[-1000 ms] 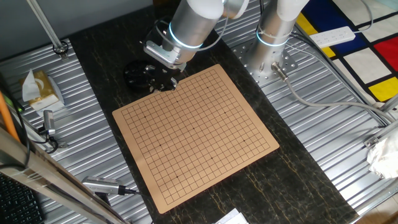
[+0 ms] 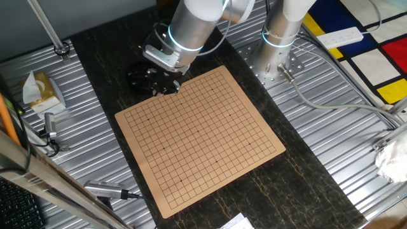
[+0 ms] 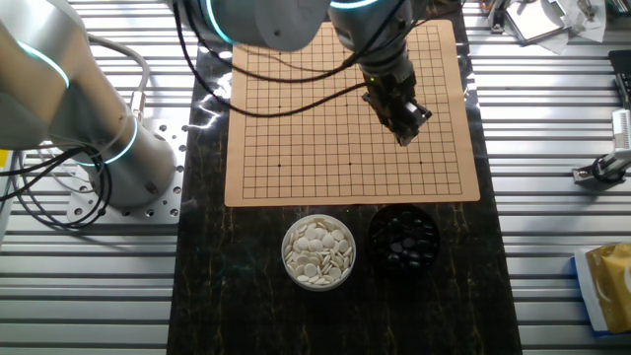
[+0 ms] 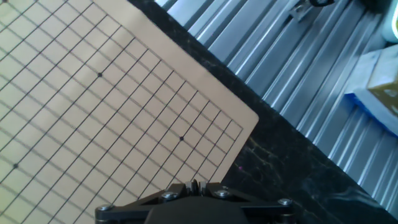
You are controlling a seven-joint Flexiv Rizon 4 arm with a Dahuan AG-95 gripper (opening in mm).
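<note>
A tan Go board (image 2: 197, 137) lies bare on the dark marbled table, no stones on its grid. My gripper (image 3: 403, 141) hangs above the board's bowl-side half in exterior view 2. Its narrow black fingertips (image 4: 194, 186) appear together at the bottom of the wrist view, with nothing visible between them. A white bowl (image 3: 288, 258) full of white stones (image 3: 317, 251) and a black bowl (image 3: 373, 254) with black stones (image 3: 404, 243) stand side by side off the board's edge. In exterior view 1 the arm hides the white bowl, and the black bowl (image 2: 135, 77) shows behind the gripper.
A tissue box (image 2: 48, 95) stands on the ribbed metal surface beyond the table. The arm's base (image 2: 273, 60) is on the opposite side. White paper (image 2: 237, 222) lies at the near table end in exterior view 1. Cables (image 3: 261, 113) loop around the arm.
Over the last second the arm and gripper have shifted slightly left and down in exterior view 1. Board and black bowl have stayed put.
</note>
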